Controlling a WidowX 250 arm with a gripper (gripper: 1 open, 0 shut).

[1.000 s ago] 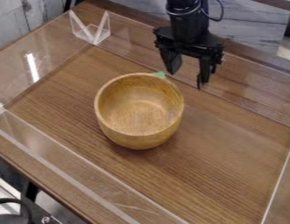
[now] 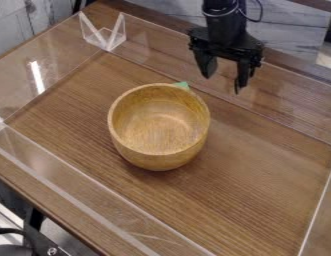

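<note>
The robot's gripper (image 2: 224, 64) is near the top centre, behind the bowl. It is a dark arm with two fingers pointing down, standing open and apart, with nothing seen between them. A tan oval bowl (image 2: 157, 150) sits in the middle of the wooden table (image 2: 248, 195). A small green object (image 2: 183, 86) lies just behind the bowl's rim, to the left of and below the gripper.
A clear wire or plastic stand (image 2: 104, 29) is at the upper left. The table's right side and foreground are clear. A black cable shows at the lower left corner, and a light edge runs along the back right.
The gripper has moved back, towards the top of the view and slightly right, away from the bowl. The bowl and green object look unmoved.
</note>
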